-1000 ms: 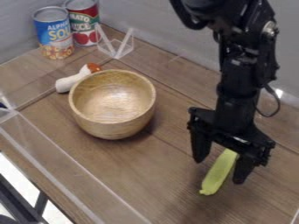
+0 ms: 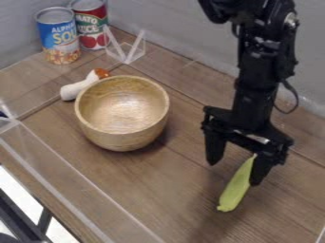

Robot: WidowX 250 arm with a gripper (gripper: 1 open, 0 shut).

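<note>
My black gripper [image 2: 237,163] is open, its two fingers apart above the upper end of a long yellow-green object [image 2: 234,193] lying on the wooden table [image 2: 152,190]. The right finger hangs over that end; I cannot tell whether it touches. To the left stands a round wooden bowl [image 2: 122,128].
A small white item with an orange tip [image 2: 80,87] lies behind the bowl. Two cans, a blue-labelled one [image 2: 60,36] and a red one [image 2: 93,28], stand at the back left corner by the wall. The table front is clear.
My gripper has moved slightly up and to the left, away from the viewer. The objects on the table have not visibly moved.
</note>
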